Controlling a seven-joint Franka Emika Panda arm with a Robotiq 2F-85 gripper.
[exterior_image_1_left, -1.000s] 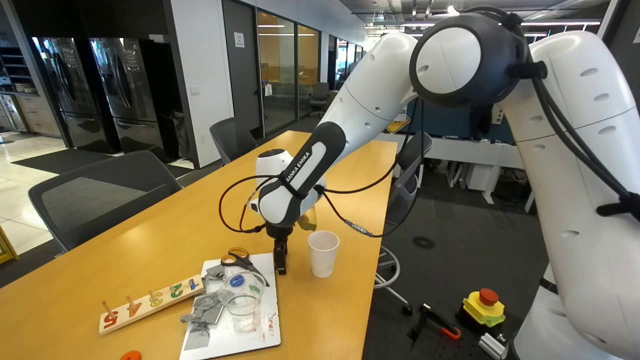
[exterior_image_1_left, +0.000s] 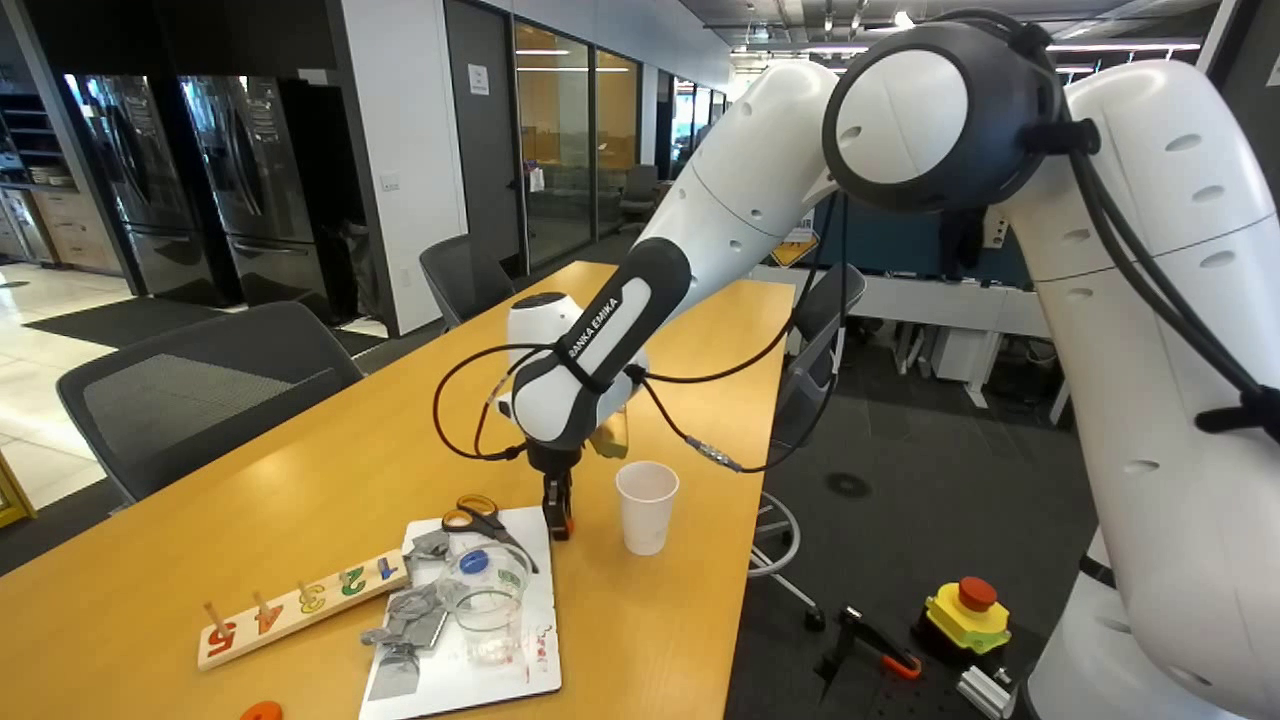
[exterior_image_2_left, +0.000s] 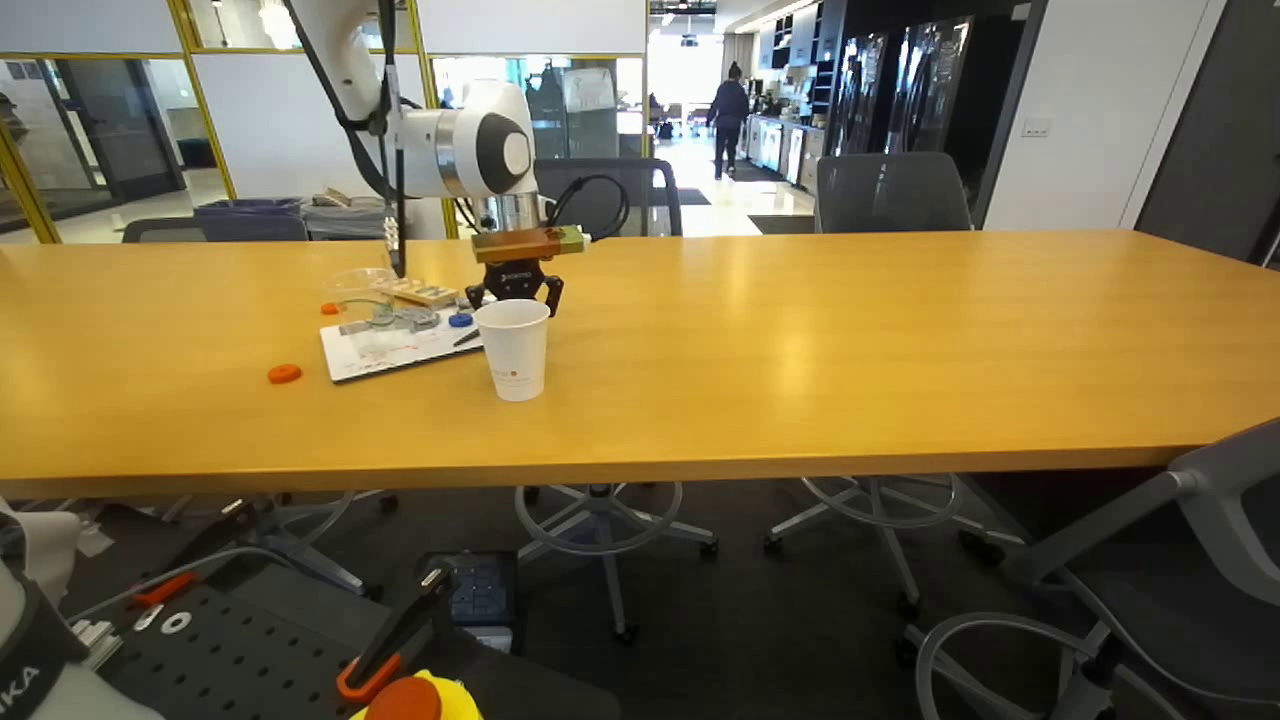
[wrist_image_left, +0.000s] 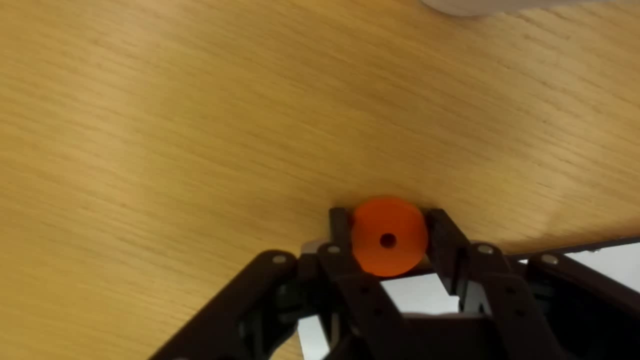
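An orange disc with a small hole in its middle (wrist_image_left: 391, 239) is pinched between the two black fingers of my gripper in the wrist view. In exterior view 1 the gripper (exterior_image_1_left: 558, 528) points down beside the right edge of the whiteboard (exterior_image_1_left: 534, 654), and only a sliver of orange shows at its tips. To the right of it, apart, stands an upright white paper cup (exterior_image_1_left: 647, 510). From exterior view 2 the cup (exterior_image_2_left: 516, 350) partly hides the gripper, whose fingertips I cannot make out fully there.
On the whiteboard lie scissors (exterior_image_1_left: 477, 516), a clear container (exterior_image_1_left: 486, 606), a blue disc (exterior_image_1_left: 475, 562) and grey pieces (exterior_image_1_left: 414, 618). A numbered peg board (exterior_image_1_left: 300, 608) lies left of it. Another orange disc (exterior_image_2_left: 284, 373) rests on the table. The table's far end is clear.
My gripper has risen slightly and shifted a little left, and a bit of orange now shows at its tips. The cup and whiteboard have stayed put.
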